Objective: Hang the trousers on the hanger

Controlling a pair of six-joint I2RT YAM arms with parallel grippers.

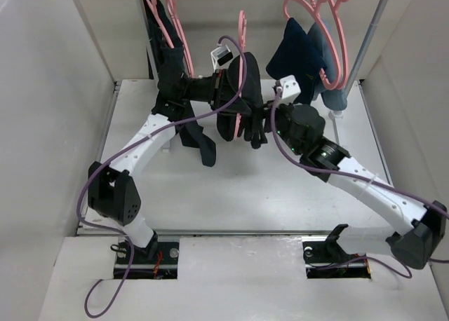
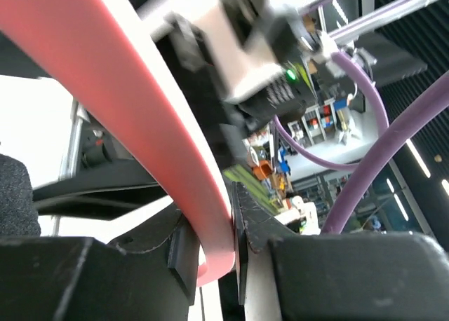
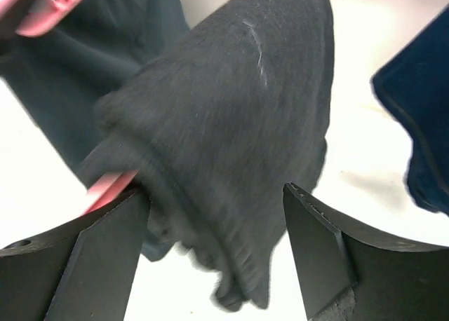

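Dark grey trousers hang draped over a pink hanger in the middle of the top view, below the rail. My left gripper is shut on the hanger, whose pink bar passes between its fingers. In the right wrist view the trousers' cloth fills the middle in loose folds, partly blurred. My right gripper stands part open with the cloth in front of its spread fingers; no cloth is plainly pinched. A blurred pink hanger end shows beside its left finger.
Dark clothes on pink hangers hang at the left of the rail. A navy garment and a grey-blue one hang at the right, close to my right arm. The white floor below is clear.
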